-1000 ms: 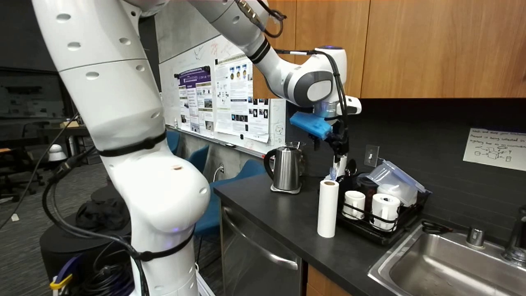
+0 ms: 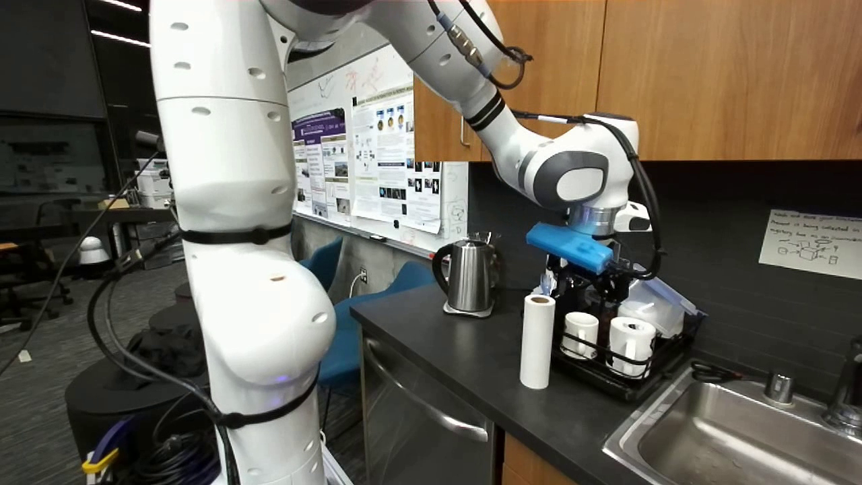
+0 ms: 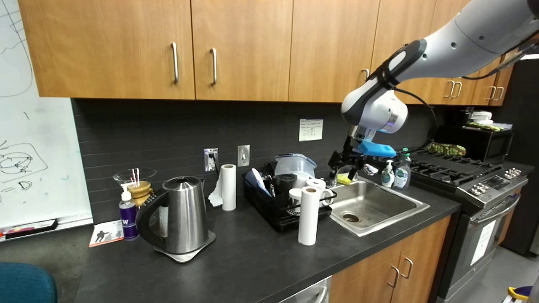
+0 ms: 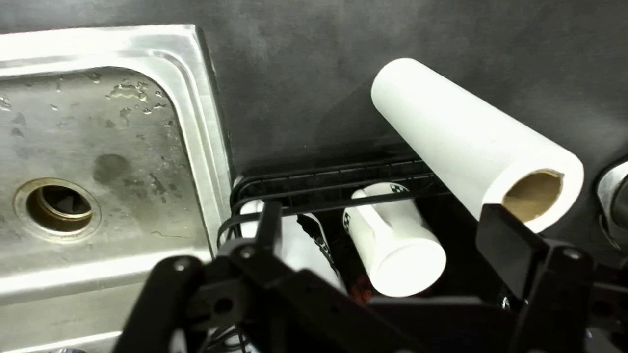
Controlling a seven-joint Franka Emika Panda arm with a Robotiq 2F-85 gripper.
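My gripper is open, its black fingers spread wide with nothing held between them. In the wrist view a white mug (image 4: 393, 238) shows in the gap, lower down inside the black dish rack (image 4: 329, 176). Another white mug (image 4: 303, 244) is partly hidden behind the left finger. A white paper roll (image 4: 453, 126) with a brown core stands on the counter in front of the rack; its top end appears close to the right finger. From outside, the gripper (image 2: 594, 283) hangs over the rack, near the clear plastic container (image 2: 648, 303).
Beside the rack is an empty steel sink (image 4: 112, 159). A steel kettle (image 3: 184, 212) and a second paper roll (image 3: 228, 187) stand farther along the counter. Wooden cabinets (image 2: 687, 81) hang above. Bare counter (image 3: 242, 252) lies in front of the kettle and rack.
The arm has swung right and lowered in exterior view 1, bringing the gripper down over the rack. The roll, mugs and container look unmoved.
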